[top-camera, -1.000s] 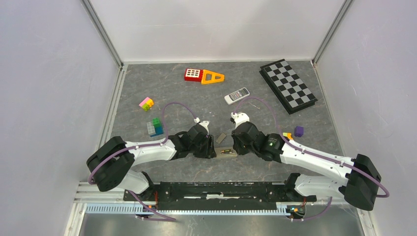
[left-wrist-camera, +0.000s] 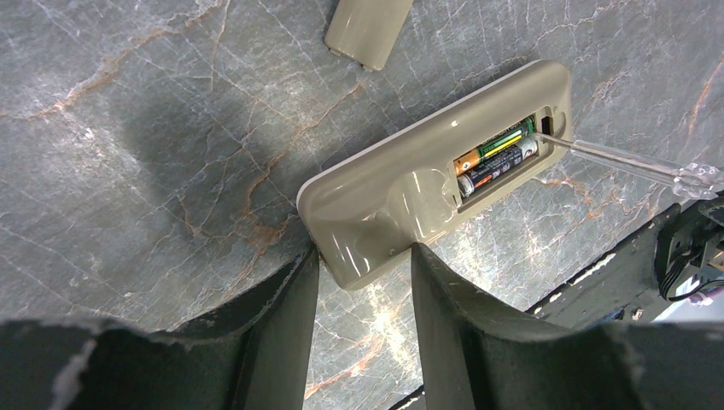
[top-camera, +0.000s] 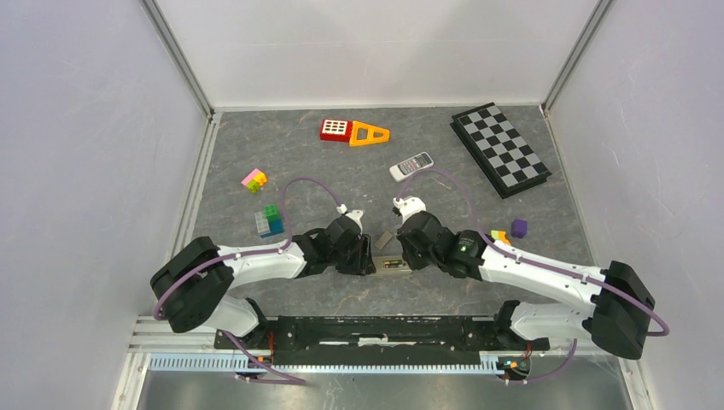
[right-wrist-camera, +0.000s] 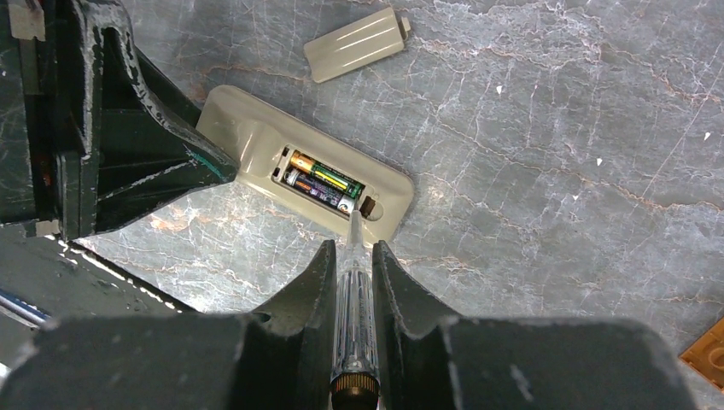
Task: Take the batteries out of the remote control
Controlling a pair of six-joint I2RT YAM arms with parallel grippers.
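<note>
A beige remote control [left-wrist-camera: 384, 184] lies back up with its battery bay uncovered. In the bay sit two batteries side by side: a green and orange battery [right-wrist-camera: 326, 175] and a black battery [right-wrist-camera: 318, 188]. My left gripper is shut on the remote's end away from the bay. A clear screwdriver [right-wrist-camera: 354, 312] is clamped in my right gripper, which is shut on its handle. The screwdriver's thin tip reaches into the bay at the batteries' ends, by the remote's free end. The detached battery cover [right-wrist-camera: 357, 45] lies on the table apart from the remote.
Behind the arms are a white remote [top-camera: 411, 166], a red and yellow toy [top-camera: 354, 132] and a checkered board [top-camera: 501, 149]. Coloured blocks [top-camera: 270, 222] lie at the left, and a purple block [top-camera: 519, 228] at the right. The table's middle is mostly clear.
The left arm and the beige remote have stayed put.
</note>
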